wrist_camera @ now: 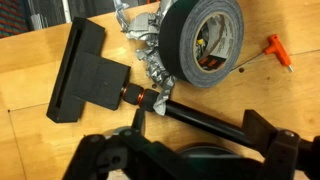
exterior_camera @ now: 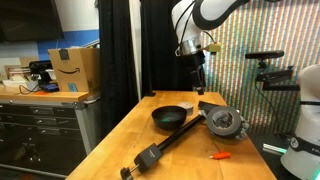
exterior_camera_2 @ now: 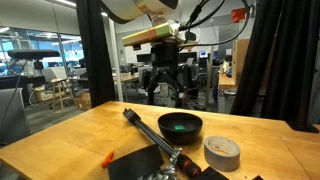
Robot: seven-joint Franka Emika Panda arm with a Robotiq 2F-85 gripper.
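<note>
My gripper is open above the table, its two dark fingers wide apart, with nothing held between them. Beneath it in the wrist view lies a long black rod [wrist_camera: 203, 117] with a flat black head [wrist_camera: 82, 77]. A dark roll of tape [wrist_camera: 201, 42] is beside the rod, with crumpled silver material [wrist_camera: 152, 52] against it. The black bowl [exterior_camera_2: 180, 125] has something green [exterior_camera_2: 181, 127] inside; only part of its rim [wrist_camera: 207, 149] shows in the wrist view. In exterior view 1 the gripper [exterior_camera: 197, 90] hangs higher than the bowl [exterior_camera: 172, 118].
An orange-handled tool [wrist_camera: 278, 49] lies apart from the roll. A tan ring [exterior_camera_2: 221, 152] stands near the bowl in exterior view 2. Bare wooden table [exterior_camera: 120, 135] stretches left of the bowl in exterior view 1.
</note>
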